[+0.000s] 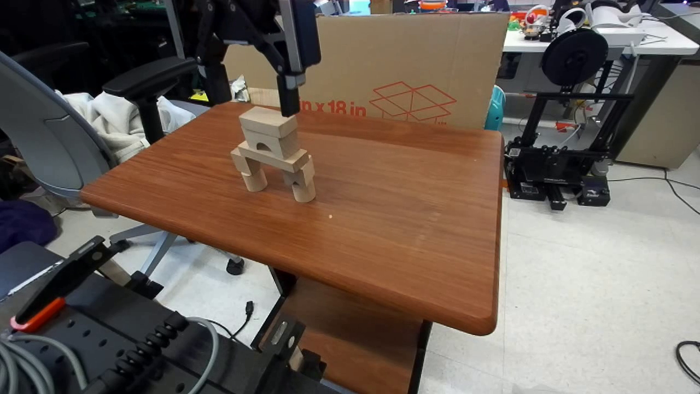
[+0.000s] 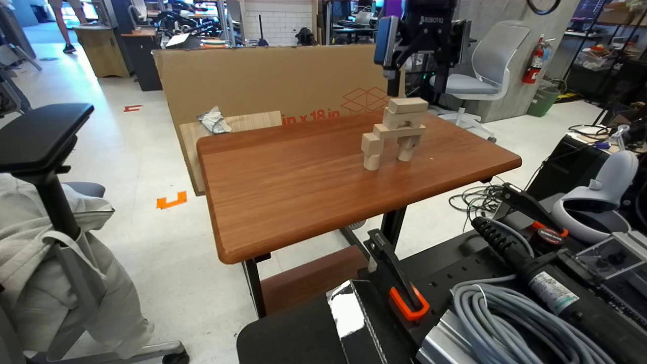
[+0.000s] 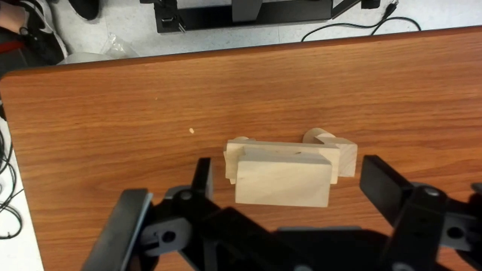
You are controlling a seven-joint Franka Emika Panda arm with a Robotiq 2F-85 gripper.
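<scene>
A small tower of plain wooden blocks stands on the brown table (image 1: 394, 197). A flat rectangular block (image 1: 267, 122) tops it, resting on an arched block (image 1: 272, 142). Beneath these a long flat plank (image 2: 388, 131) bridges two supports, each with a cylinder (image 2: 371, 162) at its foot. My gripper is open above the tower. Seen from the wrist, its fingers (image 3: 204, 174) stand wide apart on either side of the top block, with nothing held. One fingertip appears close to the top block's height in exterior view 1; contact does not show.
A large cardboard sheet (image 1: 407, 59) stands upright along the table's far edge. Most of the tabletop beside the tower is bare, apart from a tiny light chip (image 3: 191, 130). An office chair (image 1: 49, 125) stands close to the table.
</scene>
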